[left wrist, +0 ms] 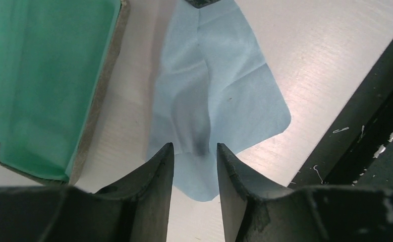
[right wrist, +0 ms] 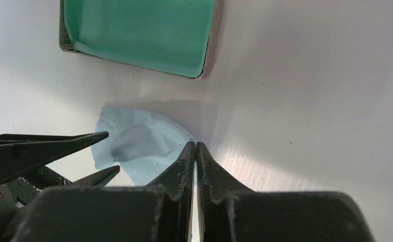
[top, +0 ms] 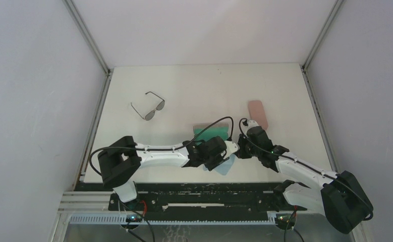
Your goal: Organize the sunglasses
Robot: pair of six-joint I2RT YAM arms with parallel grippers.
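Note:
A pale blue cloth [left wrist: 249,101] lies in folds near the table's front edge. My left gripper is open above it, a fold showing between its fingertips. At the cloth's [right wrist: 149,166] far corner my right gripper is shut, with the corner drawn up to its fingertips and a thin bluish strip between them. Unfolded dark sunglasses [top: 150,115] lie apart at the table's left rear, away from both grippers. Beyond the cloth stands the open case with a green lining [right wrist: 144,35]; its inside is empty where it shows.
A pink case [top: 258,115] lies on the right of the table, behind my right arm. Both arms meet closely over the cloth. The back centre of the white table [top: 199,91] is clear.

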